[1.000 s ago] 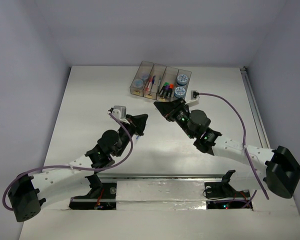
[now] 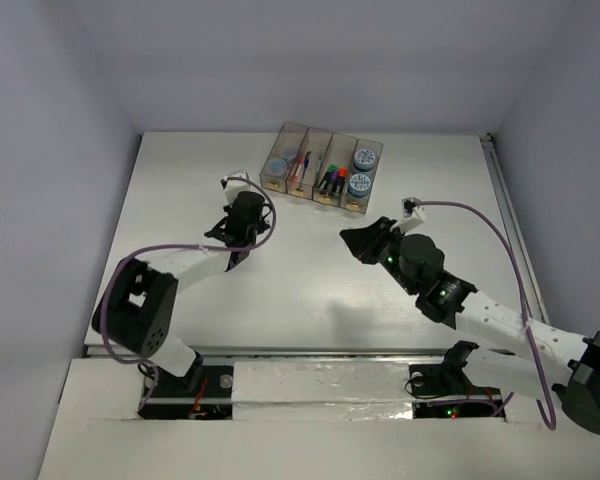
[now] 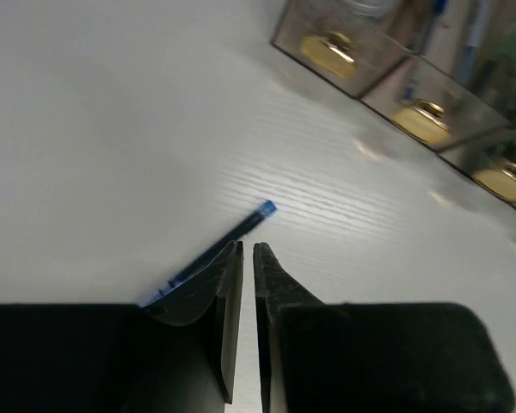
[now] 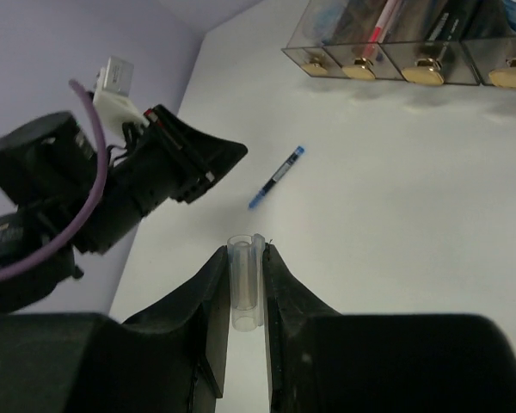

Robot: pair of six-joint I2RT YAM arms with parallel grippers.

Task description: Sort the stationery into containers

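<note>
A dark pen with blue ends lies on the white table; the left wrist view shows the same pen [image 3: 211, 255] just beyond the left fingertips, its near end hidden behind them. My left gripper is shut, nothing visible between its fingers. My right gripper is shut on a clear tube [image 4: 244, 288] that stands upright between its fingers, above the table and apart from the pen. At the table's back is the clear divided organizer [image 2: 296, 128]. It holds round items, pens [image 2: 302, 166], markers [image 2: 340, 182] and blue-white jars [image 2: 360, 184] in separate compartments.
Gold label holders [image 4: 359, 70] line the organizer's front wall. Open table surface [image 2: 310, 290] stretches in front of it and to the right. Walls rise at the back and both sides.
My left arm has swung up and to the left, away from the table's middle. The right gripper has drawn back to the right and slightly toward the front.
</note>
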